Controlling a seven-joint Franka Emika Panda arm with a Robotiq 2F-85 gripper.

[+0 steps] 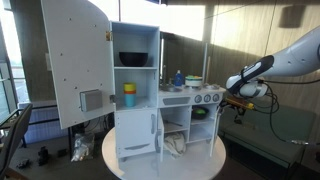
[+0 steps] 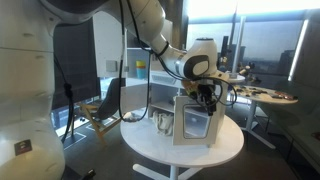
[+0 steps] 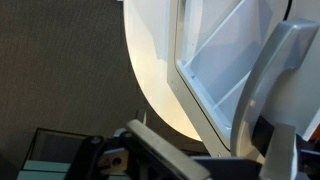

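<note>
A white toy kitchen [image 1: 137, 95] stands on a round white table [image 2: 154, 152]. My gripper [image 1: 238, 104] is at the kitchen's right side in exterior view 1. In the wrist view the open gripper has a grey curved handle [image 3: 268, 82] close by, its lower end near the right finger [image 3: 281, 154]. Whether they touch, I cannot tell. In exterior view 2 the gripper is close above a white panel with a framed window [image 2: 196, 123]; the arm partly hides the kitchen behind it.
The tall fridge door [image 1: 79, 60] is swung open on the left. A black bowl [image 1: 132, 59] and stacked colored cups [image 1: 130, 95] sit on the shelves. A grey sofa [image 1: 275, 135] stands at the right, and the tabletop's front is clear.
</note>
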